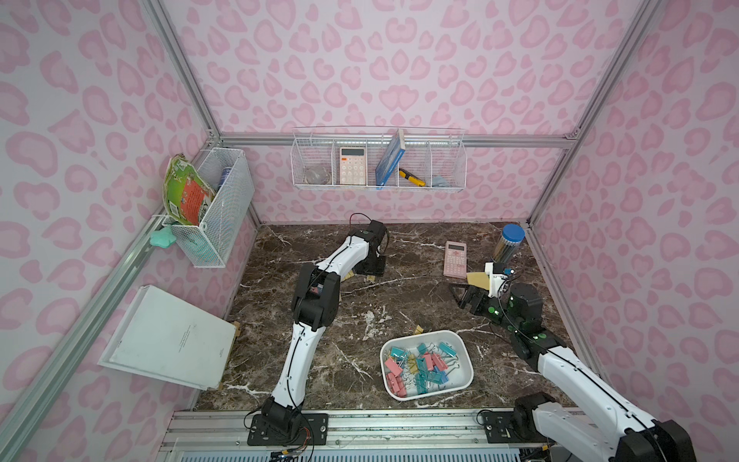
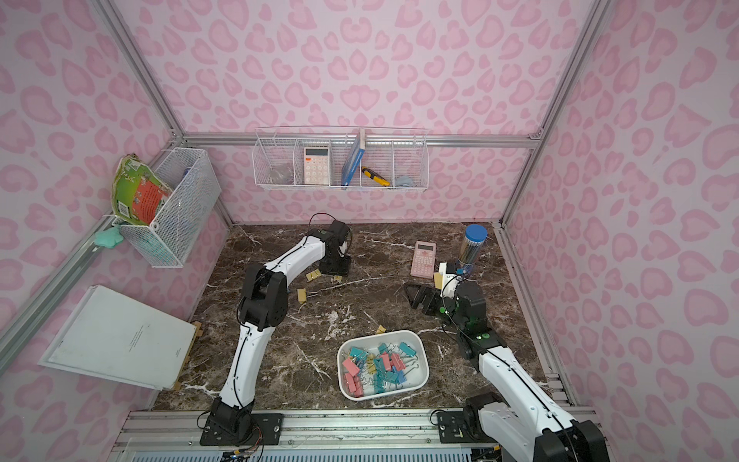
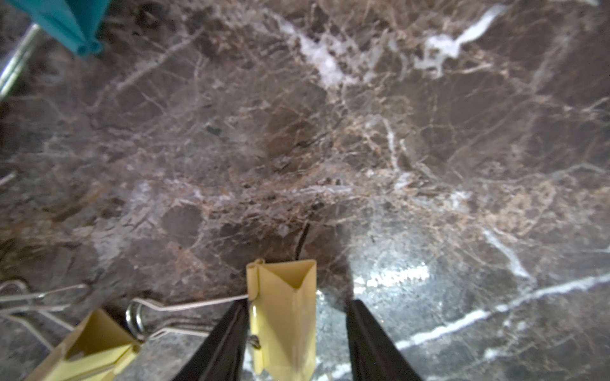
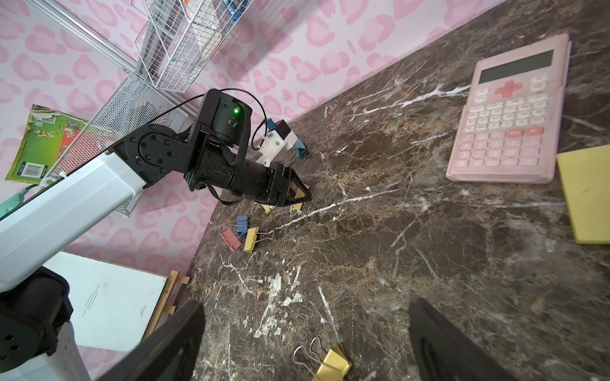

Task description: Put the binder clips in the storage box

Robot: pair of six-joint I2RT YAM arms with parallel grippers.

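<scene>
In the left wrist view a yellow binder clip (image 3: 282, 317) lies between the fingertips of my left gripper, which stands part open over it at the back left of the table; another yellow clip (image 3: 82, 355) and a teal clip (image 3: 70, 25) lie nearby. Red (image 4: 230, 238), blue (image 4: 242, 224) and yellow (image 4: 251, 238) clips also lie on the left, and one yellow clip (image 4: 333, 363) nearer the middle. The white storage box (image 1: 467, 365) at the front holds several clips. My right gripper hangs open on the right, nothing held.
A pink calculator (image 1: 455, 259), yellow notepad (image 4: 584, 193) and blue-lidded jar (image 1: 508, 242) stand at the back right. Wire baskets (image 1: 423, 184) hang on the walls; a white board (image 1: 165, 335) is at the left. The table's centre is mostly clear.
</scene>
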